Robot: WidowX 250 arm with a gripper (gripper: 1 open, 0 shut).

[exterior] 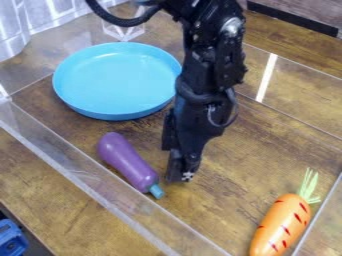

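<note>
My black gripper [179,165] reaches down from the top centre to low over the wooden floor. Its tips are just right of the purple eggplant-like toy [126,160]; whether they are open or shut is unclear in the dark shape. A blue plate [118,82] lies at the upper left. An orange toy carrot [282,222] with green leaves lies at the lower right.
Clear plastic walls [56,160] run along the left and right edges of the work area. A blue object [8,238] sits outside at the lower left. The wooden floor is bare between gripper and carrot.
</note>
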